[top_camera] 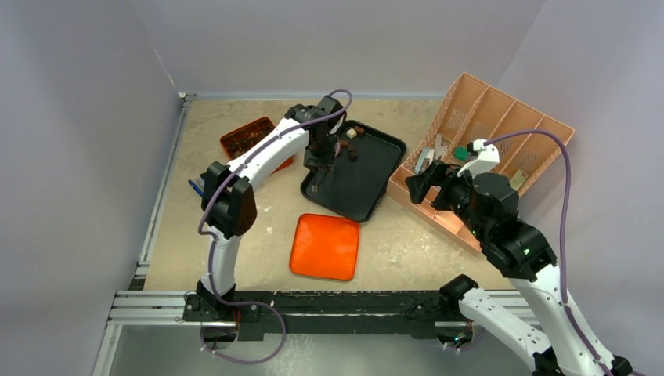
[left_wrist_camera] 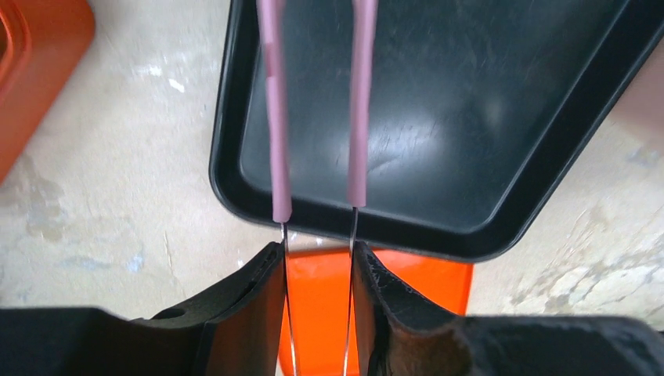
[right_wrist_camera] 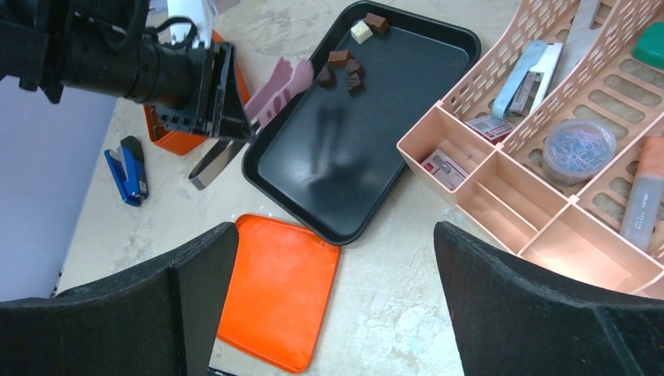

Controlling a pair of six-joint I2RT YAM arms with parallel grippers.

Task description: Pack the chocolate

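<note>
Chocolate pieces, brown ones (right_wrist_camera: 355, 83) and a white one (right_wrist_camera: 361, 31), lie at the back of the black tray (top_camera: 356, 188). My left gripper is over that tray's left side, holding pink-tipped tongs (left_wrist_camera: 358, 117) slightly apart, nothing visible between their tips. An orange box (top_camera: 239, 137) stands behind it at left, holding small pieces hard to make out. An empty orange square tray (top_camera: 324, 247) lies in front. My right gripper hangs open above the right side, near the organizer.
The peach organizer (top_camera: 493, 117) with stationery and small containers fills the right. A blue stapler (right_wrist_camera: 131, 176) lies at left. The table around the front orange tray is clear.
</note>
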